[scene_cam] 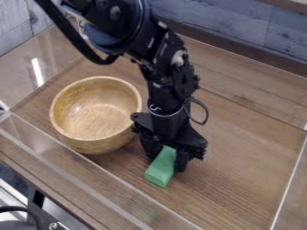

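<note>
My black gripper [170, 148] is low over the wooden table, shut on a green block [161, 172] that lies at the front middle. The fingertips cover the block's upper part; its lower end shows below them. A tan bowl [93, 110] stands to the left of the gripper.
The wooden table [246, 153] is clear to the right and behind. A blue-grey plank wall [252, 31] runs along the back. Dark cables show at the bottom left corner.
</note>
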